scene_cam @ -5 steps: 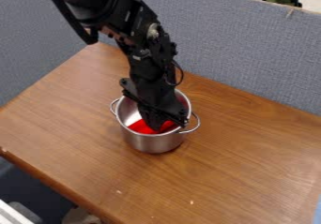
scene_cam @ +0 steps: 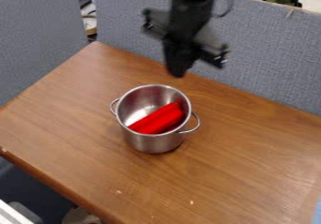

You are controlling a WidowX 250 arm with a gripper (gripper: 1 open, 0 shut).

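A steel pot [scene_cam: 138, 139] with two side handles stands on the wooden table, a red oblong object [scene_cam: 158, 117] lying inside it. My black gripper [scene_cam: 178, 65] is raised above and behind the pot, blurred, apart from it; nothing shows hanging from it, and it looks shut.
The wooden table [scene_cam: 251, 162] is clear around the pot. Grey padded walls [scene_cam: 264, 50] border it at the back and left, and its edge runs along the lower left.
My gripper has moved up and back out of the pot, uncovering the red object inside.
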